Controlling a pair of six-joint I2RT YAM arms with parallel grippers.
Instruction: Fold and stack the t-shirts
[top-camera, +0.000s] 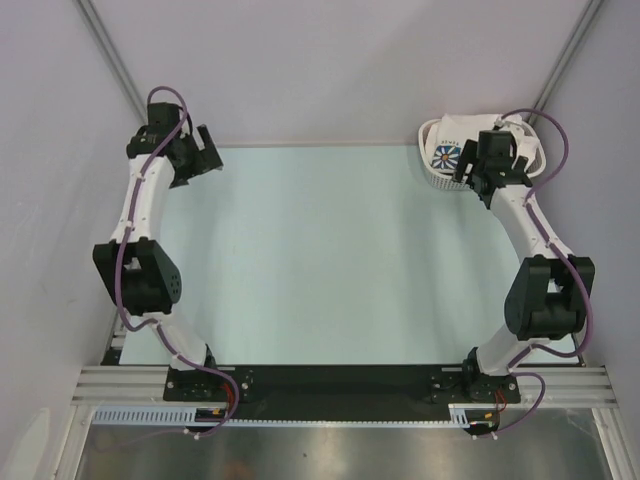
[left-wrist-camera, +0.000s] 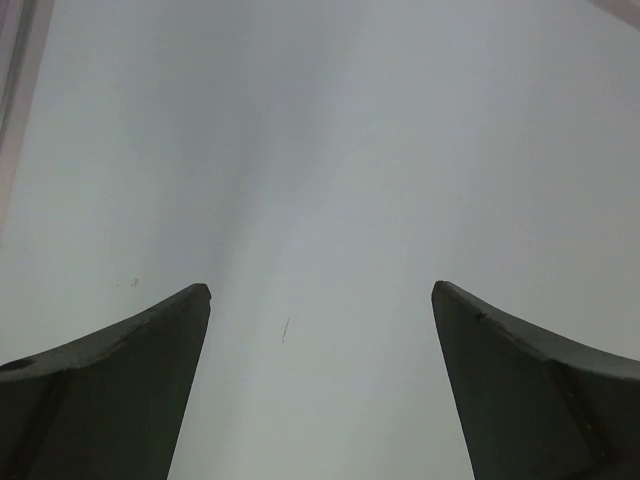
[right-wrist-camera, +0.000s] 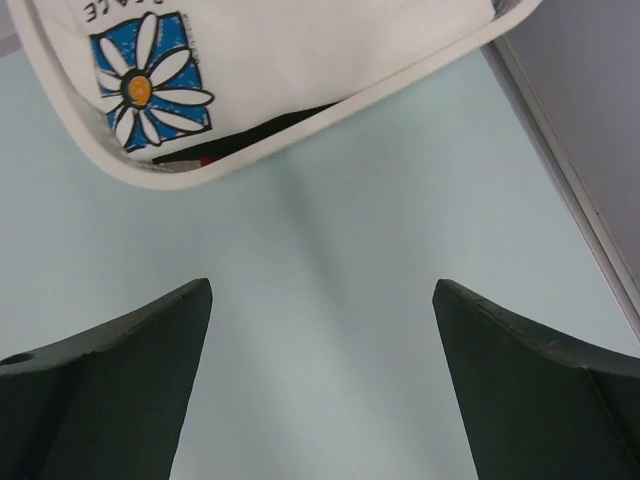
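Observation:
A white t shirt (top-camera: 470, 128) with a blue square and white daisy print lies bunched in the white basket (top-camera: 433, 176) at the back right. In the right wrist view the same shirt (right-wrist-camera: 300, 60) fills the basket, with a dark cloth (right-wrist-camera: 250, 138) showing beneath it. My right gripper (top-camera: 493, 160) is above the basket's front side in the top view, its fingers open and empty. Over the bare table at the back left, my left gripper (top-camera: 202, 150) also stands open, nothing between its fingers.
The table (top-camera: 310, 250) is clear across its whole middle. Pale walls border the back and both sides. The basket's rim (right-wrist-camera: 120, 172) stands up from the table, close to the right wall.

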